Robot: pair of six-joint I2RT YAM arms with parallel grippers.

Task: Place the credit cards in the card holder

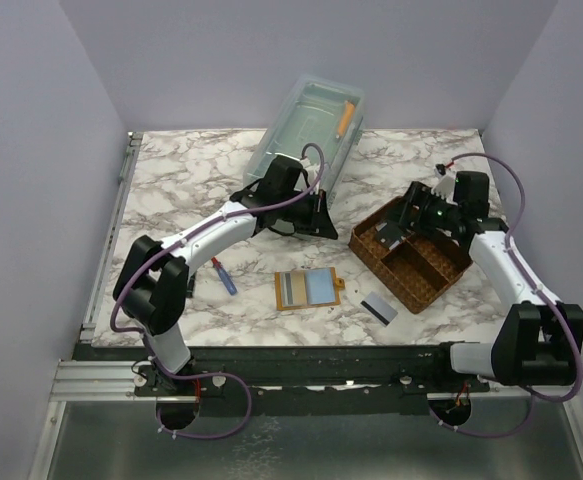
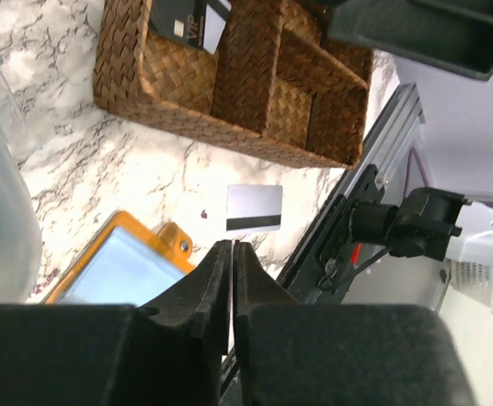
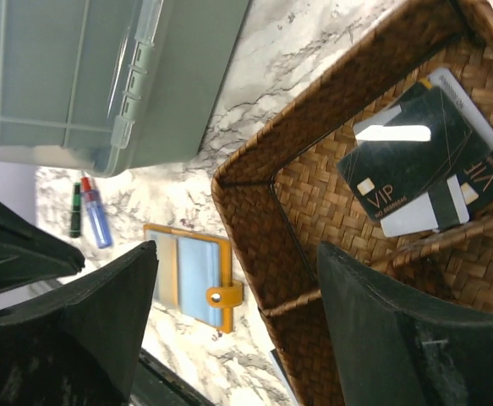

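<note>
A brown woven box with compartments (image 1: 386, 278) stands on the right of the table. Inside its back-left compartment lie overlapping cards, a black VIP card (image 3: 398, 161) on top. A silver card with a black stripe (image 1: 379, 307) lies on the marble left of the box's front end, beyond my left fingertips in the left wrist view. My left gripper has only a narrow gap between its fingers, with no card visible there. Over the box, my right gripper has its fingers wide apart, nothing between them.
An orange-edged holder with blue and beige panels (image 1: 309, 290) lies front centre. Behind stands a translucent bin (image 1: 306, 120) holding an orange item. A blue pen (image 1: 225, 278) lies to the left. Much of the marble on the left is free.
</note>
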